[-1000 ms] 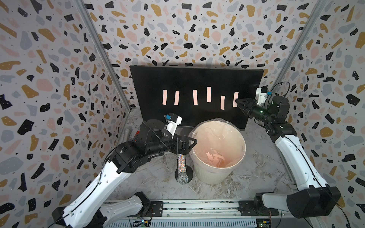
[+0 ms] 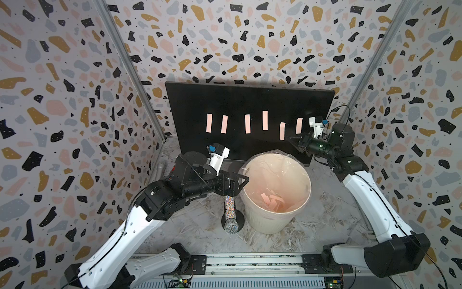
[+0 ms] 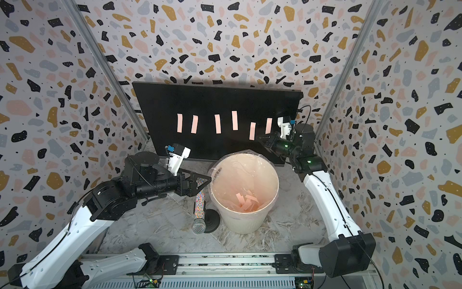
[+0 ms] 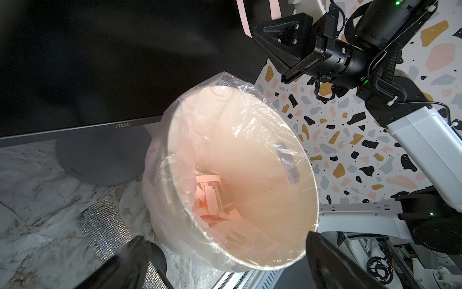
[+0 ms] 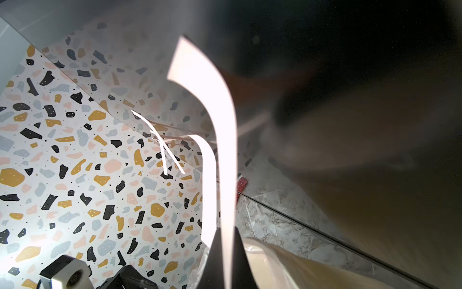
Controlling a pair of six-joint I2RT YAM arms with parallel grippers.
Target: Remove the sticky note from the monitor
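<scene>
The black monitor point(image 2: 187, 98) stands at the back with several pink sticky strips on it. My right gripper point(image 3: 263, 142) is shut in front of the monitor's right part, beside the rightmost strip point(image 2: 298, 125); in the right wrist view a long pale strip point(image 5: 221, 120) curls up just above its black tips, and whether it is pinched cannot be seen. My left gripper point(image 2: 240, 183) stands open at the near left of the bin point(image 2: 304, 202), with nothing between its fingers in the left wrist view. Several pink strips point(image 4: 209, 202) lie inside the lined bin.
A glittery microphone point(image 2: 230, 212) on a black round base stands left of the bin, under my left gripper. Patterned walls enclose both sides and the back. Bare marble counter point(image 2: 327, 207) lies right of the bin.
My right gripper has moved left and a little down. My left arm has stayed put.
</scene>
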